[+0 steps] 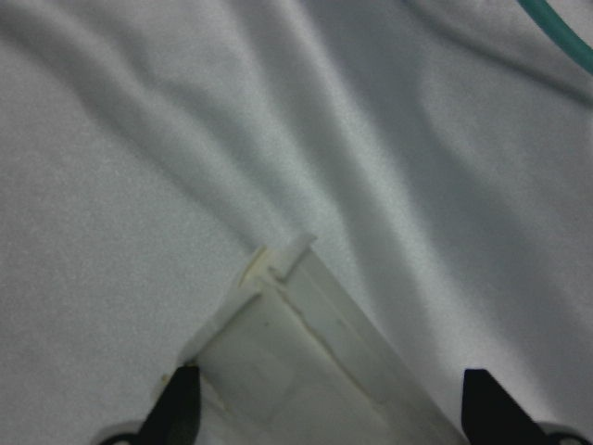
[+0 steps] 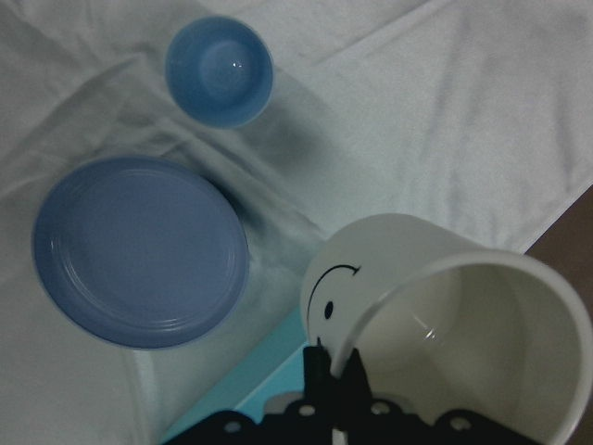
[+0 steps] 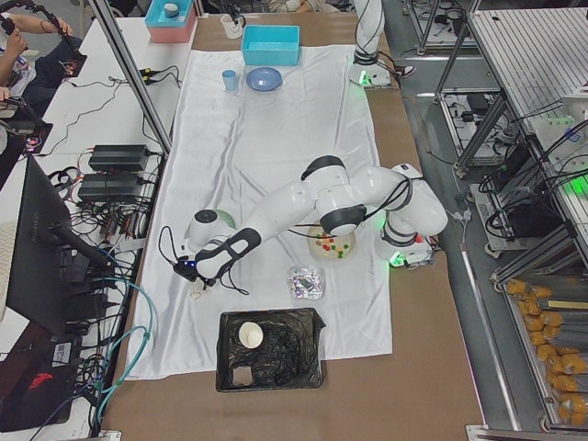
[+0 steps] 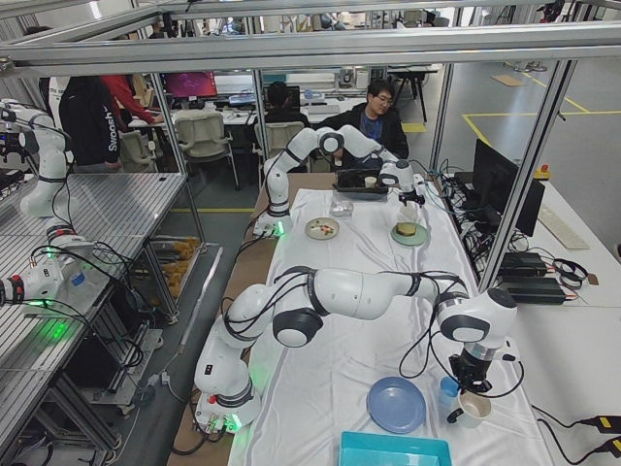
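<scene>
A white mug with a drawn smile (image 2: 500, 362) hangs from my right gripper, which is shut on its rim; camera right shows it beside the blue cup (image 2: 220, 65) and blue plate (image 2: 139, 250). My left gripper stands open over a flat, pale folded item (image 1: 306, 362) on the white cloth, its fingers on either side; whether they touch it I cannot tell. In camera left the left gripper (image 3: 191, 270) is at the cloth's left side.
A turquoise bin (image 4: 393, 447) is at the far end. A black-lined tray (image 3: 289, 377) with a white cup, a foil pack (image 3: 306, 283), a plate of small coloured pieces (image 3: 333, 246) and a green plate (image 4: 409, 237) occupy the near end. The cloth's middle has my left arm reaching over it.
</scene>
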